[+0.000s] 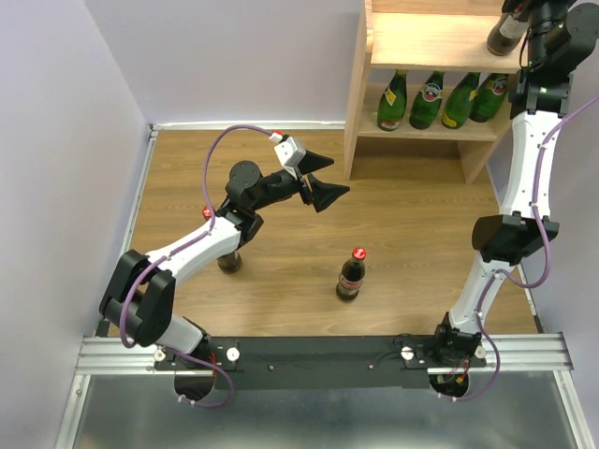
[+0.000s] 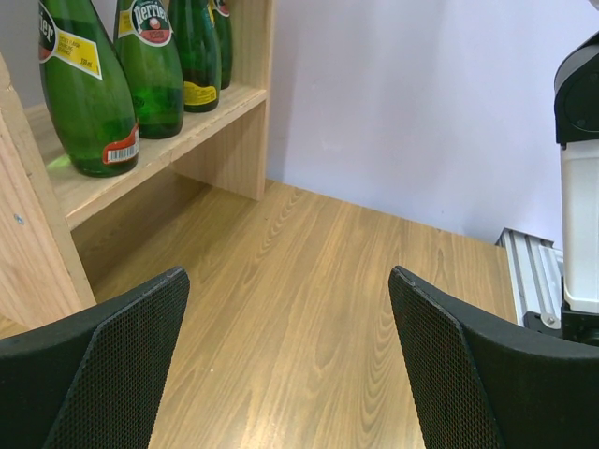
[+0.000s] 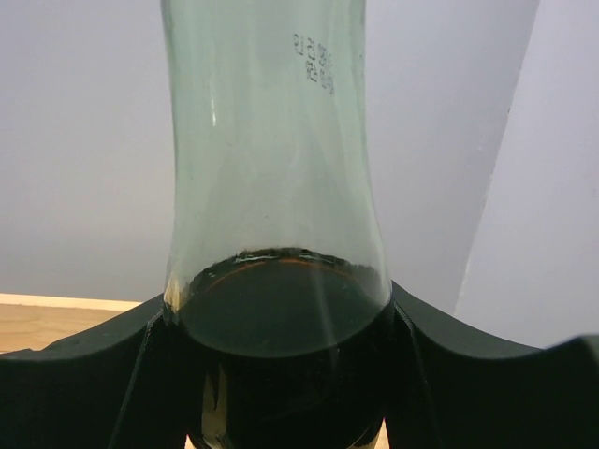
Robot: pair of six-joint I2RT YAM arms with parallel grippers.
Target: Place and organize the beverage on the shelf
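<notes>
My right gripper is shut on a cola bottle (image 3: pixel 276 140), its clear neck and dark drink filling the right wrist view. From the top, this bottle (image 1: pixel 505 36) is at the right end of the upper shelf board (image 1: pixel 430 37); its upper part is hidden by the gripper, and whether its base touches the board I cannot tell. My left gripper (image 1: pixel 339 176) hangs open and empty over the floor, left of the shelf. One cola bottle (image 1: pixel 351 274) with a red cap stands on the floor. Behind the left arm another bottle (image 1: pixel 229 263) is partly hidden.
Several green bottles (image 1: pixel 426 101) line the lower shelf (image 1: pixel 426 133). The shelf's left side panel (image 1: pixel 359 94) stands upright near the left gripper. A grey wall runs close along the right arm. Wooden floor (image 1: pixel 426 234) is clear between the standing bottle and the right arm.
</notes>
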